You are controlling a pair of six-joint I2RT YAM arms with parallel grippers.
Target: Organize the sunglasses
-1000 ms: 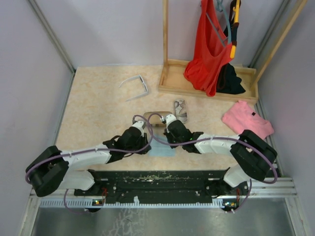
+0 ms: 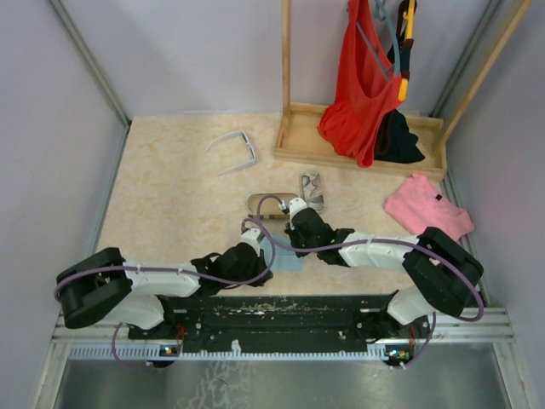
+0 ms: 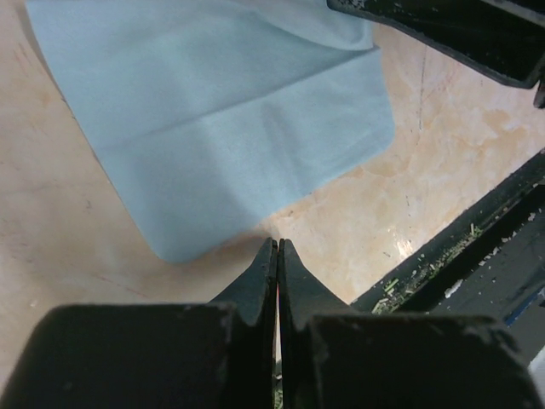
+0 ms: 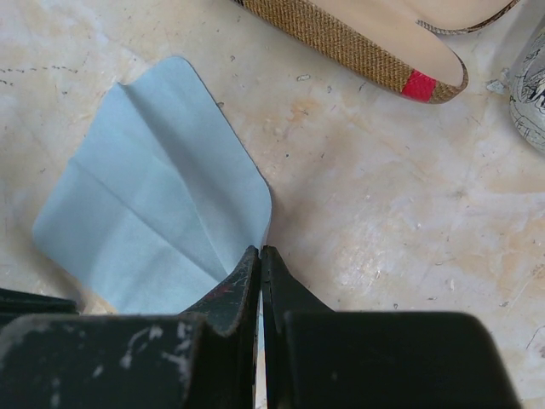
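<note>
A light blue cloth [image 2: 282, 259] [image 3: 226, 149] [image 4: 162, 187] lies flat on the table between my grippers. My left gripper is shut at the cloth's edge, nothing showing between its fingers. My right gripper is shut with its tips at the cloth's corner; whether they touch it I cannot tell. White-framed sunglasses [image 2: 247, 149] lie at the back left. An open case with a woven, red-marked rim [image 2: 271, 196] [image 4: 358, 47] is behind the cloth, beside a grey patterned case [image 2: 311, 187] [image 4: 530, 94].
A wooden tray [image 2: 298, 141] with red and black fabrics stands at the back right. A pink cloth [image 2: 421, 204] lies at the right. The table's left side is mostly clear; its dark front edge [image 3: 477, 239] is near my left gripper.
My left gripper has moved toward the front of the table, near the cloth's lower edge. The right arm and the objects look almost unchanged.
</note>
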